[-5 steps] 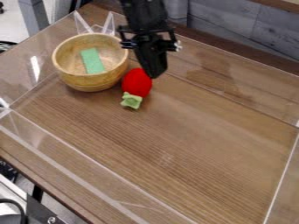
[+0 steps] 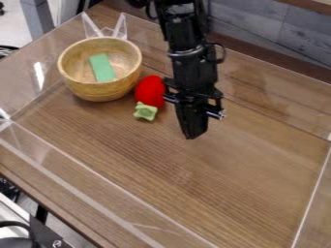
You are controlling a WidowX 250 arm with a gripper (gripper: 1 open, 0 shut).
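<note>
My gripper is lowered over the middle of the table, shut, with nothing visible between its fingers. A red round object sits just left of it, partly beside the arm. A small light-green piece lies below the red one. A wooden bowl at the upper left holds a green block.
The wooden table is clear in front of my gripper and to its right. A grey wall runs along the back right. The table's left edge and some dark cables show at the far left.
My gripper has come forward and down, from above the back of the table to beside the red object and green piece. The bowl and objects look unmoved.
</note>
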